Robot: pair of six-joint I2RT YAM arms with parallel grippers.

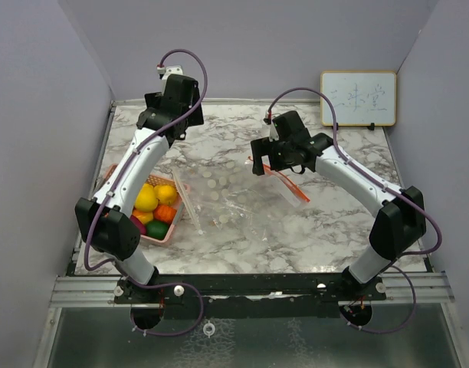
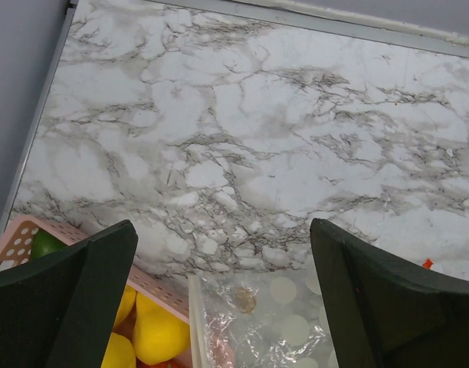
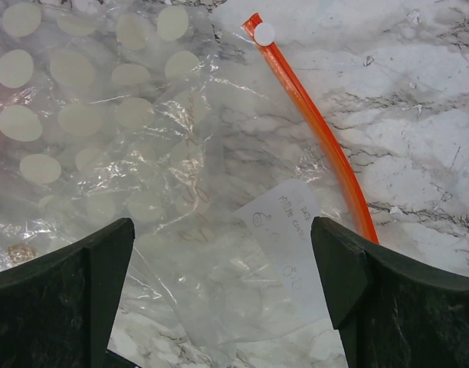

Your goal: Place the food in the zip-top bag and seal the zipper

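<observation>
A clear plastic zip top bag with pale dots [image 1: 242, 203] lies flat across the middle of the table. Its orange zipper strip [image 3: 319, 123] runs along the right side, with a white slider [image 3: 264, 34] near the strip's far end. Above the zipper end of the bag, my right gripper is open and holds nothing. My left gripper is open and empty at the back left, over bare table beyond the basket. Food, such as a yellow piece [image 1: 146, 199], an orange one [image 1: 166, 213] and a green one [image 1: 157, 229], sits in a pink basket [image 2: 154, 287].
The basket stands at the left, partly under my left arm, close to the bag's left edge. A whiteboard [image 1: 359, 98] leans at the back right. Bare marble table [image 1: 349, 230] shows at the right and along the back.
</observation>
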